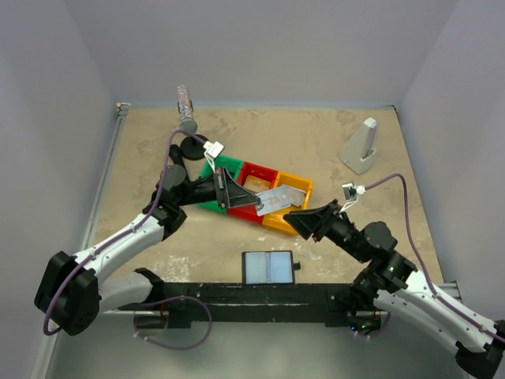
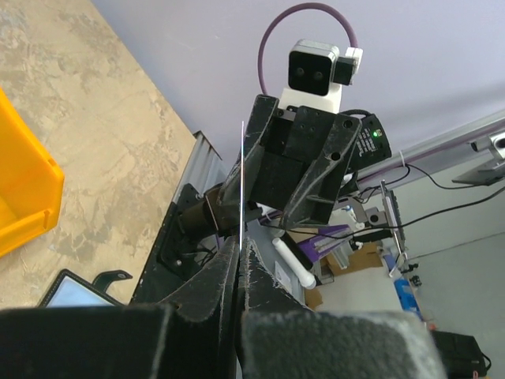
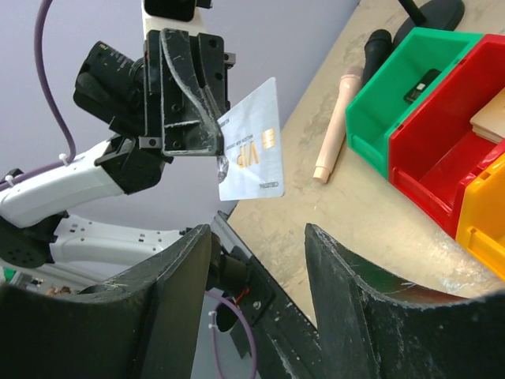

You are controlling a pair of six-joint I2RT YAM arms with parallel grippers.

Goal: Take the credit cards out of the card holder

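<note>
A pale card [image 1: 273, 200] with gold "VIP" lettering hangs in the air, my left gripper [image 1: 256, 200] shut on its edge. The right wrist view shows the card's printed face [image 3: 260, 170]; edge-on, it is a thin upright line [image 2: 242, 181] in the left wrist view. My right gripper stands open in front of it, its fingers apart with nothing between them. In the top view, a gap separates the right gripper [image 1: 298, 225] from the card. The card holder [image 1: 268, 267], dark-rimmed with clear pockets, lies opened flat near the table's front edge.
Under the card sit joined green [image 3: 375, 118], red [image 3: 426, 185] and yellow [image 1: 304, 185] bins; a pale flat item [image 1: 295, 195] shows in the yellow one. A white stand [image 1: 360, 147] is at right, microphones [image 3: 377, 49] at left. The table's right side is clear except for the white stand.
</note>
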